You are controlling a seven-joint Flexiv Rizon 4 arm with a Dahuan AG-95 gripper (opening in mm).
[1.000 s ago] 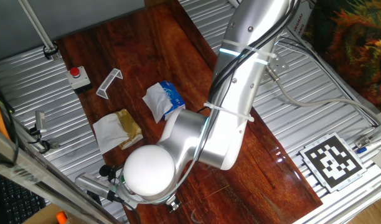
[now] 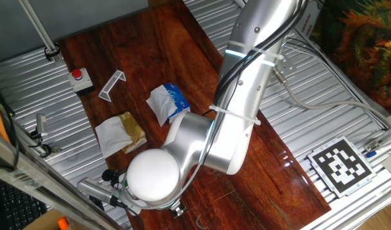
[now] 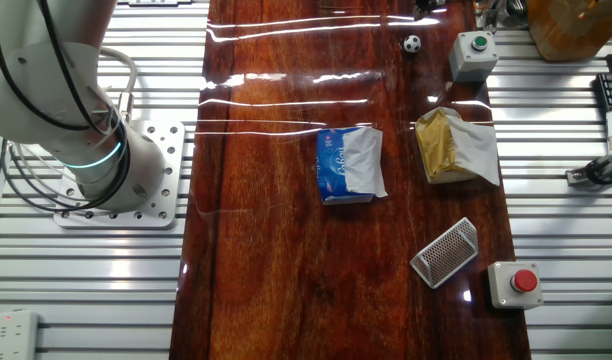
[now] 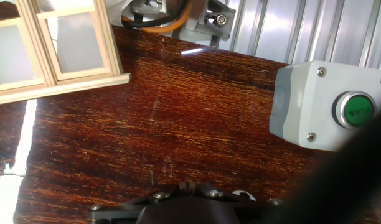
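At the bottom of the wrist view my gripper appears shut, its dark fingers meeting over the wooden table with nothing visible between them. A white control box with a green button (image 4: 358,111) lies to its right in that view, apart from it. Just beside the fingers, a small black-and-white ball (image 4: 244,195) is partly covered by the gripper; exterior view 2 shows the ball (image 3: 412,44) whole. A wooden window-like frame (image 4: 50,43) stands at the upper left of the wrist view. The arm hides most of the gripper in exterior view 1.
A blue tissue pack (image 3: 346,165) and a gold one (image 3: 441,145) rest on the table (image 3: 256,270). Near its edge are a white perforated holder (image 3: 446,252) and a red-button box (image 3: 516,285). The table's near-left part in exterior view 2 is bare.
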